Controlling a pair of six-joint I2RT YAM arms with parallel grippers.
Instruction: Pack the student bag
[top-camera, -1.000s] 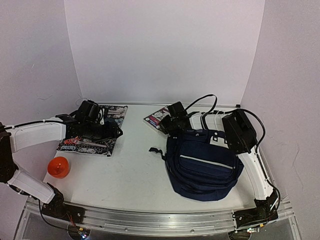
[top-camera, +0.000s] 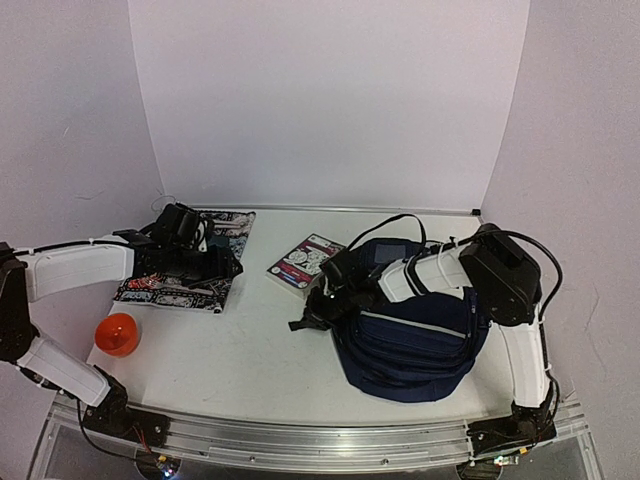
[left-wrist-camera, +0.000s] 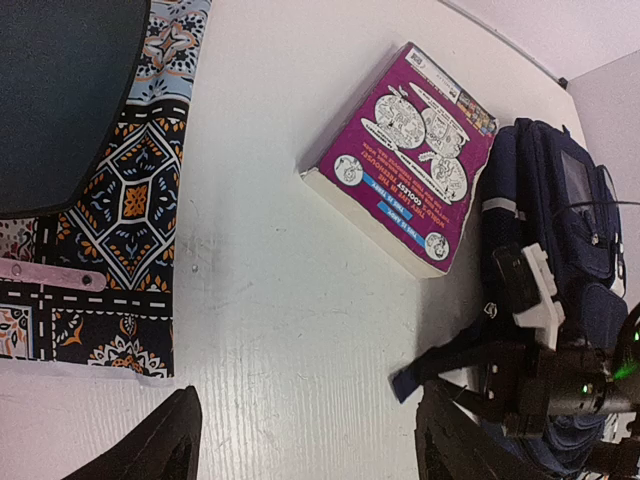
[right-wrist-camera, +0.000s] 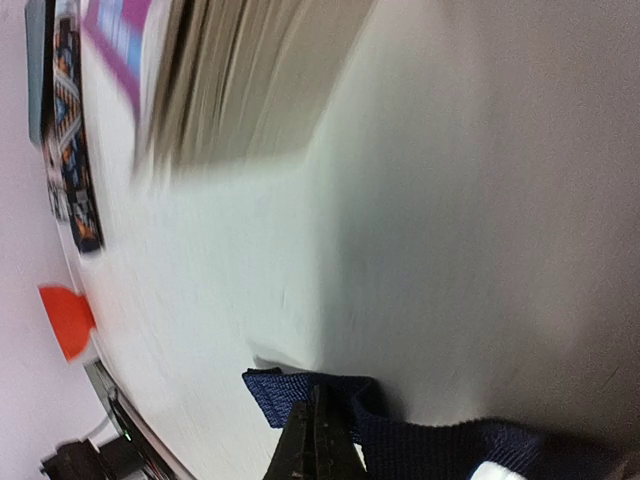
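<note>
The navy student bag lies at the right of the table, its upper part covered by my right arm. A short navy strap sticks out from its left side, and my right gripper is shut on it close to the strap's end. A thick purple book rests flat just left of the bag's top, apart from the right fingers. Over the patterned cloth's right edge hangs my left gripper, open and empty, its fingers wide apart.
A patterned cloth lies at the left with a dark flat item and a pink strip on it. An orange bowl stands at the front left. The table's middle is bare.
My right gripper has come forward and left from the book to the strap, whose end has shifted toward the front. The book has slid left and forward. The left arm has hardly moved.
</note>
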